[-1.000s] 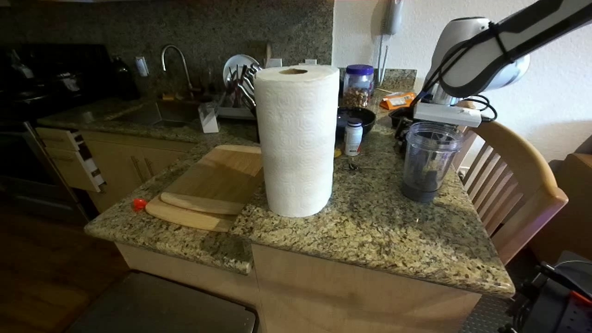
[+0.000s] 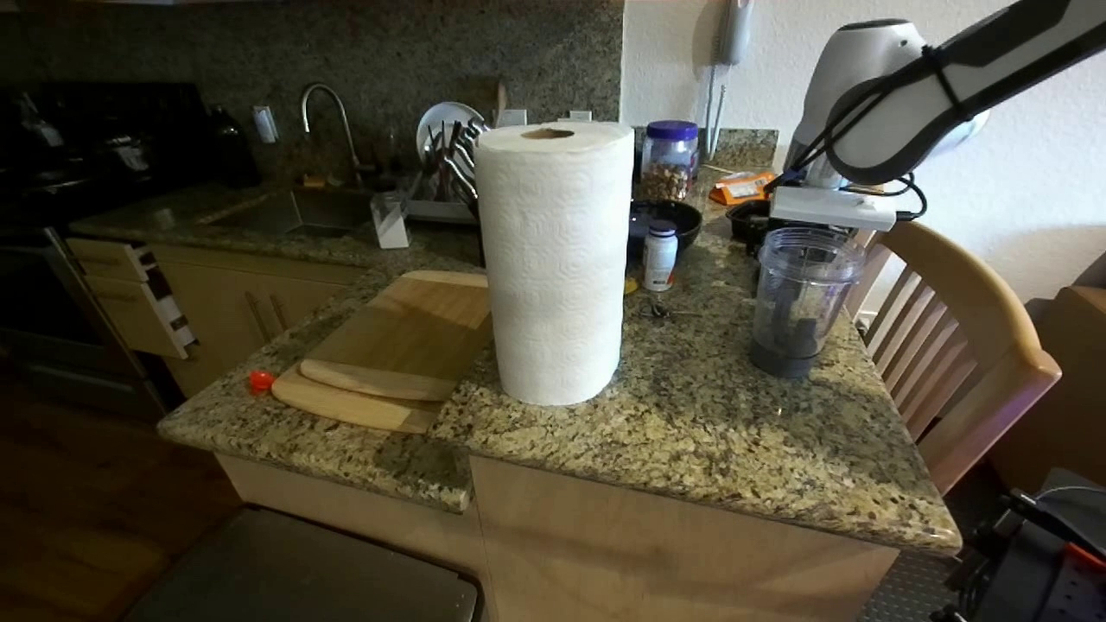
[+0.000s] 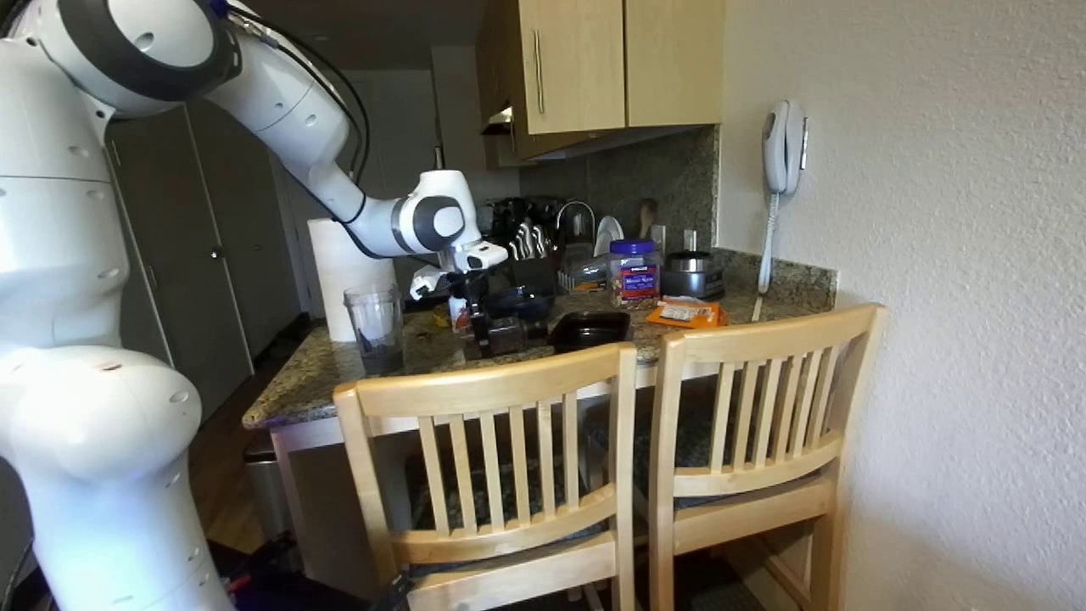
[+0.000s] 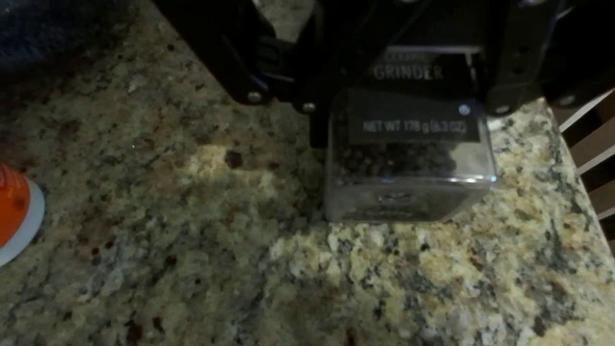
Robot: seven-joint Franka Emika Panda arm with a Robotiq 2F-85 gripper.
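A square clear grinder jar (image 4: pixel 409 158) with a black label reading "GRINDER" and dark peppercorns inside is held by my gripper, whose black fingers close in from both sides. In the wrist view its labelled side faces the camera above the granite counter. From the second exterior view, the grinder (image 3: pixel 506 336) appears at the gripper (image 3: pixel 489 324), near the chair side of the counter. The clear blender cup (image 2: pixel 806 301) mostly hides the gripper in the first exterior view.
A paper towel roll (image 2: pixel 555 269) stands near the counter's front. Behind are a white bottle (image 2: pixel 659 257), a dark bowl (image 2: pixel 679 218), a nut jar (image 3: pixel 634 277), a black tray (image 3: pixel 590 330) and an orange bag (image 3: pixel 688 312). Chairs (image 3: pixel 489 382) line the counter edge.
The arm has risen slightly in the first exterior view. Dark gripper parts that showed left of the blender cup are now more hidden. Objects on the counter look unmoved.
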